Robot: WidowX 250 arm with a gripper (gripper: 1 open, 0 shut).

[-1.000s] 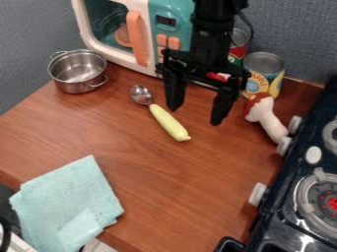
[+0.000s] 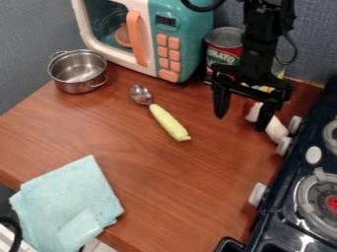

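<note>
My black gripper (image 2: 241, 112) hangs at the back right of the wooden counter, fingers pointing down and spread apart. It is in front of the cans and over a white toy-like object (image 2: 271, 124), whose upper part it partly hides. I cannot tell whether anything is between the fingers. A yellow corn cob (image 2: 170, 122) lies mid-counter, with a metal spoon (image 2: 141, 94) behind it.
A toy microwave (image 2: 168, 49) and a red can (image 2: 223, 44) stand at the back. A steel pot (image 2: 78, 69) is back left, a folded cloth (image 2: 66, 202) front left, a black stove (image 2: 305, 187) at right. The centre front is clear.
My gripper has moved rightward from above the corn toward the white object, now hiding more of it and the yellow-labelled can. The other things have not moved.
</note>
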